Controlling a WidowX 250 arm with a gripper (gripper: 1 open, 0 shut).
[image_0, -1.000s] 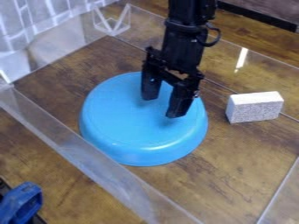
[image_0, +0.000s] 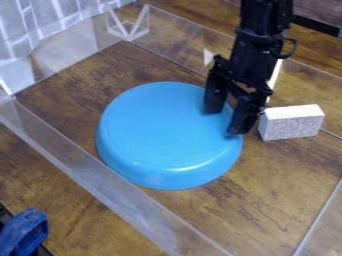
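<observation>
A large blue dome-like disc (image_0: 163, 138) lies on the wooden tray floor. My black gripper (image_0: 229, 112) reaches down from the top at the disc's right rear edge, its fingers open and apart; whether they touch the disc is hard to tell. Just right of the gripper sits a white speckled block (image_0: 291, 123).
Clear plastic walls (image_0: 56, 141) border the wooden area. A blue object (image_0: 19, 235) lies outside at the lower left. Bare wood is free at the left and lower right of the disc.
My gripper has moved right across the disc toward the white block. The disc has shifted slightly to the right; the block looks still.
</observation>
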